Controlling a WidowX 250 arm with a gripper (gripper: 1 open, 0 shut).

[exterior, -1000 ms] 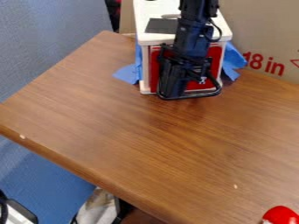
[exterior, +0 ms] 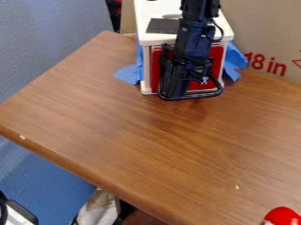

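Note:
My black gripper [exterior: 186,75] is lowered at the back of the table, in front of a white-and-red box-like object [exterior: 157,26] with a red panel and white frame. Blue cloth or tape [exterior: 127,73] shows on both sides of that object. The fingertips overlap the red panel, and I cannot tell whether they are open, shut or holding anything.
The wooden table [exterior: 129,149] is clear across its middle and front. A red object [exterior: 281,215] sits at the bottom right corner. A cardboard sheet [exterior: 270,39] with red print stands behind at the right. The table's left edge borders a blue-grey area.
The gripper has not moved, with the same amount of the red panel showing around it. Otherwise the scene looks the same.

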